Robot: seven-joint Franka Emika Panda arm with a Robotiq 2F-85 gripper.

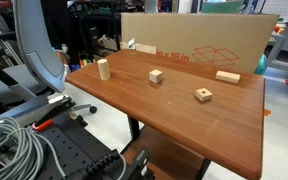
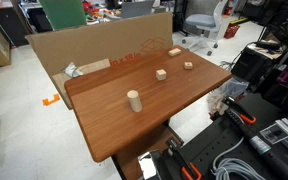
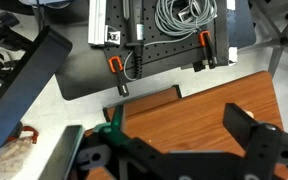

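My gripper is open in the wrist view, its dark fingers wide apart at the lower edge and no object held between them. Below it is part of the brown wooden table. On that table in exterior view 1, a pale upright cylinder stands near the left end. A small pale cube sits near the middle, with a flat pale block to its right. A rectangular pale block lies near the back edge. Exterior view 2 also shows the cylinder and cube, both clear of any gripper.
A large cardboard sheet stands along the table's back edge. Beside the table is a dark base surface with coiled grey cable and orange-tipped clamps. Much of the tabletop between the blocks is bare.
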